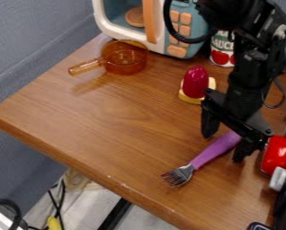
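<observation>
My black gripper (229, 135) hangs low at the right of the wooden table, open, with its fingers on either side of the purple handle of a fork (208, 154). The fork's metal tines point down-left on the table. Whether the fingers touch the handle is unclear.
A red egg-shaped toy (195, 82) on a yellow base, a red can (224, 54), an orange pan (124, 57) and a toy microwave (118, 14) stand behind. A red object (275, 154) lies right of the gripper. The left and middle table (97, 126) is clear.
</observation>
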